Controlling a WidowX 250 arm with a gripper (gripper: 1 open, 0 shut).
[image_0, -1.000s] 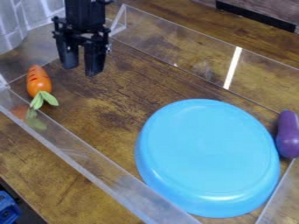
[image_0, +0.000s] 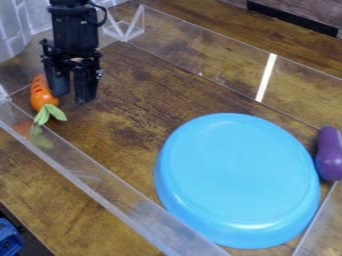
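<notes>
The black gripper (image_0: 67, 84) hangs open at the left of the camera view, its two fingers apart, just above and right of an orange toy carrot (image_0: 42, 94) with green leaves. The carrot lies on the wooden floor near the clear left wall, and the left finger is close to it or over it.
A large light blue disc (image_0: 235, 178) fills the lower right. A purple eggplant (image_0: 330, 153) lies at the right edge. Clear walls border the wooden area, whose middle is free. A blue object (image_0: 8, 238) shows at the lower left corner.
The gripper has moved left and somewhat down, toward the carrot. The carrot, disc and eggplant look unmoved.
</notes>
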